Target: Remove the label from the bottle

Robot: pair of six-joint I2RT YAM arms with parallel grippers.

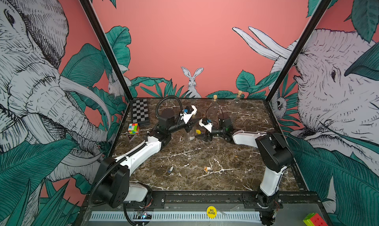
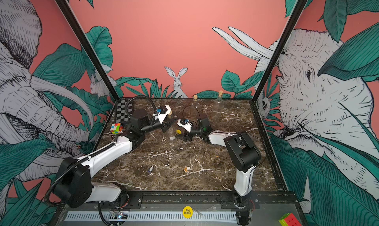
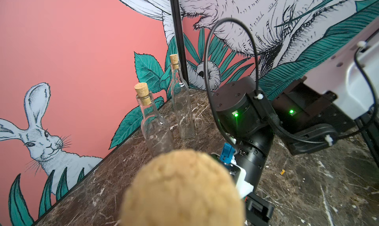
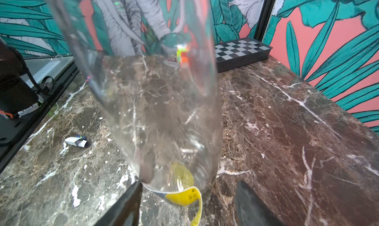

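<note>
A clear bottle [image 4: 158, 107] fills much of the right wrist view, with a yellow label [image 4: 179, 196] low on it, part peeled into a curling strip. My left gripper [image 1: 190, 124] is shut on the bottle at its upper part; its cork [image 3: 181, 190] looms blurred in the left wrist view. My right gripper is part open around the bottle's lower end at the label, its fingertips blurred on either side; whether it touches the strip I cannot tell.
Two corked bottles [image 3: 156, 127] stand at the back right. A chessboard box [image 1: 140, 111] and a cube [image 1: 133, 128] lie at the left. Small scraps [image 1: 207, 168] lie on the front of the marble table.
</note>
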